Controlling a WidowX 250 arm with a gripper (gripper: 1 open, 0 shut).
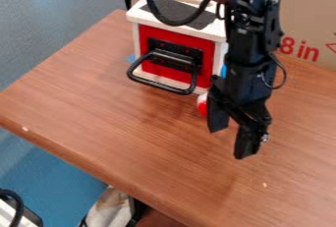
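Observation:
My black gripper hangs over the wooden table, right of centre, its two dark fingers pointing down and apart, with nothing visible between them. Just behind it, a red and white object is mostly hidden by the gripper. A white and red toy box with a black handle on its front stands at the back centre; the arm covers part of its right side, and a blue item beside it is largely hidden.
The wooden table is clear to the left and in front. Cardboard stands at the back right. Beyond the table's left edge are a grey wall, blue floor, a cable and cloth at the bottom.

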